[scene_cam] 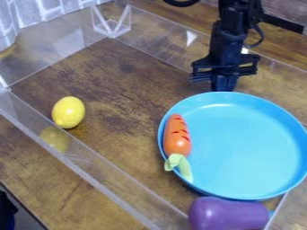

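Note:
The black gripper [223, 75] hangs at the upper right, just behind the far rim of a blue plate [246, 163]. Its fingertips are low and dark, and it looks shut, with nothing visible between them. On the plate's left side lies an orange toy carrot [177, 137] with pale green leaves. A yellow lemon [68, 111] rests on the wooden floor at the left, and a purple eggplant [228, 215] lies at the bottom, below the plate.
Clear plastic walls [84, 31] edge the wooden surface [102, 76]. The area between the lemon and the gripper is clear.

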